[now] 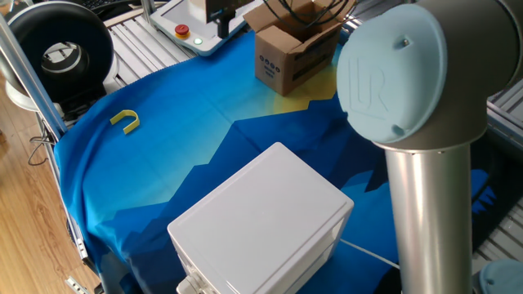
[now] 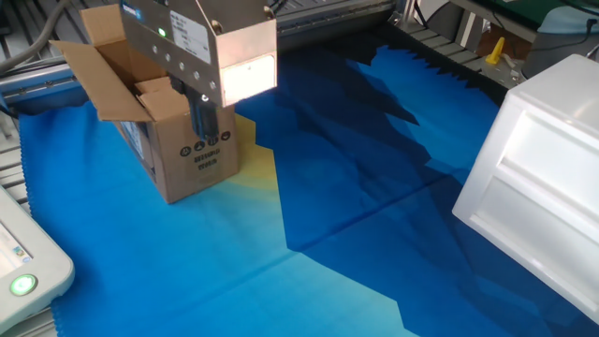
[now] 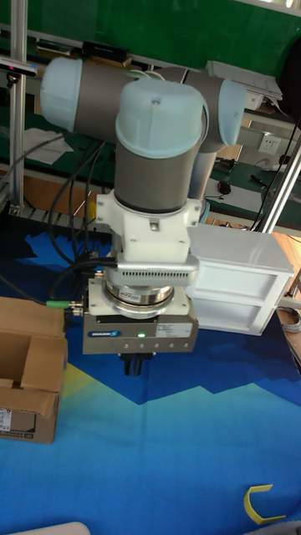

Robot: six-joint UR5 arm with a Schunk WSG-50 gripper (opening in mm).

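My gripper (image 2: 203,131) hangs in the air near the open cardboard box (image 2: 201,167). Its dark fingers (image 3: 134,365) point down close together, with nothing showing between them; it looks shut. In the first exterior view the gripper (image 1: 223,31) shows at the top edge, left of the box (image 1: 282,61). A yellow U-shaped strip (image 1: 133,124) lies on the blue cloth, well away from the gripper; it also shows at the lower right of the third view. A white drawer cabinet (image 1: 261,216) stands on the cloth, closed as far as its visible side shows.
A teach pendant with a red stop button (image 1: 181,31) lies by the cloth's edge. The arm's upright link (image 1: 429,216) stands beside the cabinet. Open cloth (image 1: 176,147) spreads between strip, box and cabinet. A black round object (image 1: 61,53) stands at the far left.
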